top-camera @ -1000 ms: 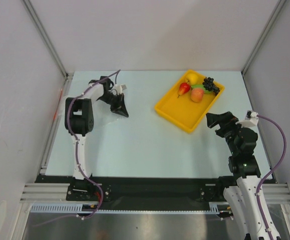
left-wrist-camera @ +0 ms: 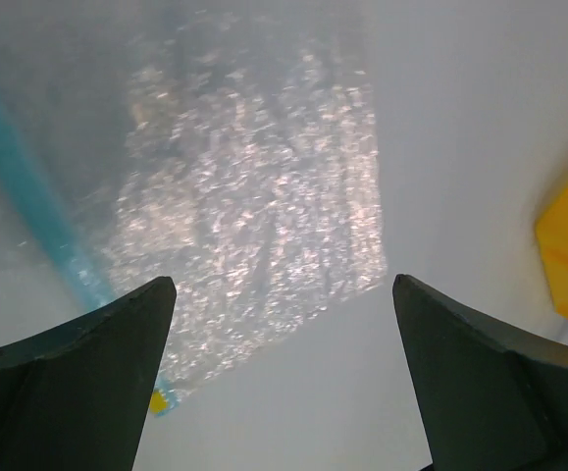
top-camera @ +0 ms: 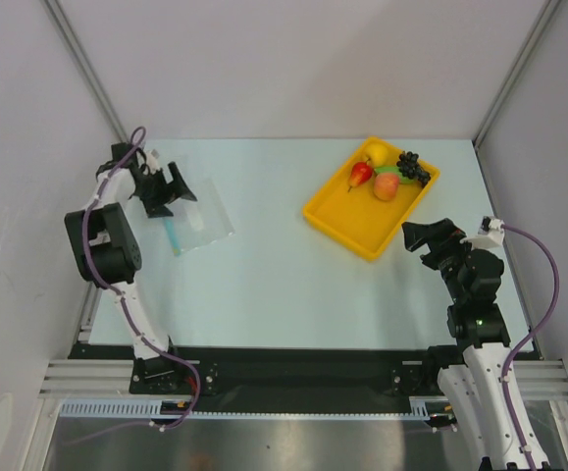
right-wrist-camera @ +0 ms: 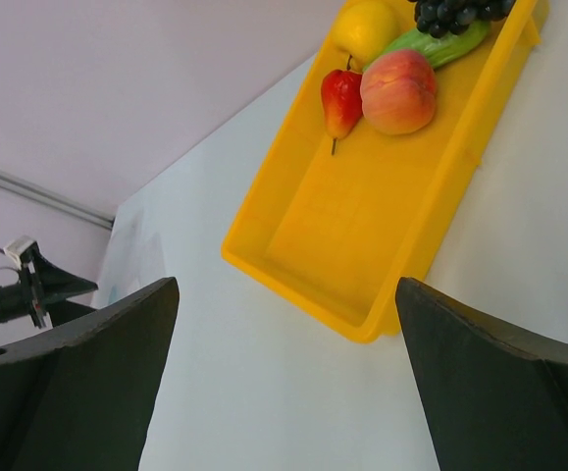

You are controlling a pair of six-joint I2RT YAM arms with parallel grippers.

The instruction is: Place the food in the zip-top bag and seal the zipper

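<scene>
A clear zip top bag (top-camera: 205, 218) lies flat at the table's left, its teal strip (left-wrist-camera: 28, 191) crossing the left wrist view with a yellow bit at the lower end. Over the bag my left gripper (top-camera: 182, 205) is open, fingers apart with nothing held. The food sits at the far end of a yellow tray (top-camera: 347, 228): a red pear-shaped piece (right-wrist-camera: 341, 102), a peach (right-wrist-camera: 398, 92), a yellow fruit (right-wrist-camera: 365, 29), dark grapes (top-camera: 413, 168) and a green vegetable (right-wrist-camera: 452, 45). My right gripper (top-camera: 416, 248) stands open and empty, right of the tray's near corner.
Bare white table (top-camera: 264, 294) stretches between bag and tray and along the front. Walls rise on the left, right and back. A purple cable (top-camera: 95, 257) runs along the left arm.
My left gripper has swung well left over the bag. The bag's teal strip shows now. The right arm, tray and food have stayed put.
</scene>
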